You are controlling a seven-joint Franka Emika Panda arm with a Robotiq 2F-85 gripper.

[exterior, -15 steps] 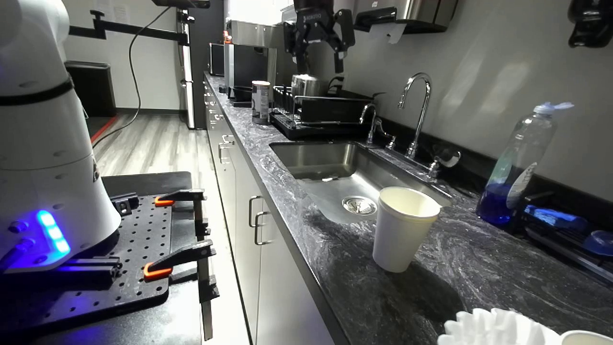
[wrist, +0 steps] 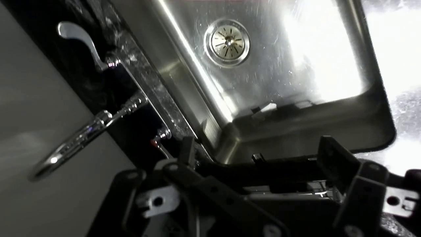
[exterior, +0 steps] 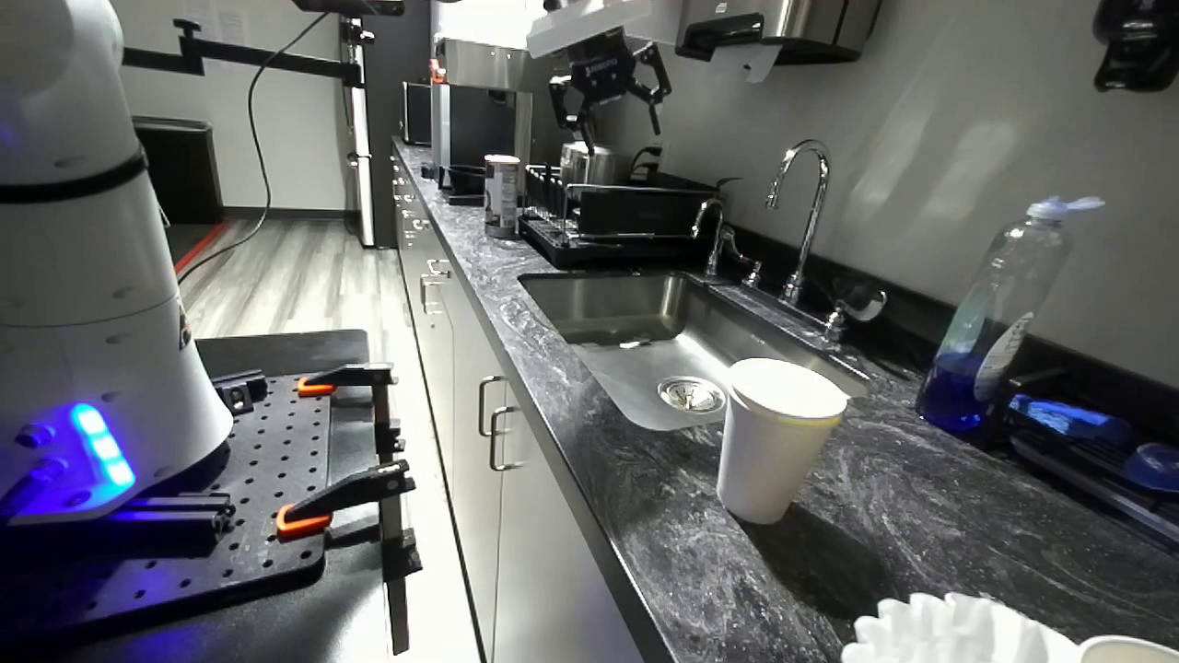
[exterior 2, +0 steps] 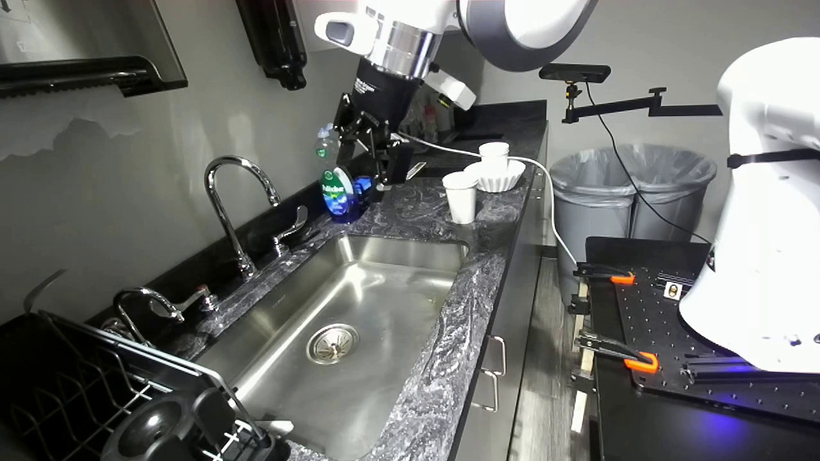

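Observation:
High in the air, my gripper (exterior: 625, 131) stands open in exterior view 1, appearing in front of the dish rack area. Its fingers (wrist: 335, 158) are spread wide in the wrist view, with nothing held between them. A white cup (exterior: 776, 447) stands upright on the counter beside the sink, well apart from the gripper. The steel sink (wrist: 260, 75) fills much of the wrist view and looks empty apart from its drain (wrist: 227, 42) and a small white scrap. In exterior view 2 the gripper (exterior 2: 370, 170) overlaps the soap bottle (exterior 2: 336, 192), clear of the counter.
A black dish rack (exterior: 647, 210) with a metal pot (exterior: 593, 166) borders the sink's far end. The tall faucet (exterior 2: 230, 207) rises along the wall side. Fluted white paper filters (exterior 2: 500, 178) and another cup (exterior 2: 494, 150) are behind the near cup.
The gripper has tilted and swung slightly, its wrist now slanting in from the left. The near cup has stayed in place, though its mouth looks whiter.

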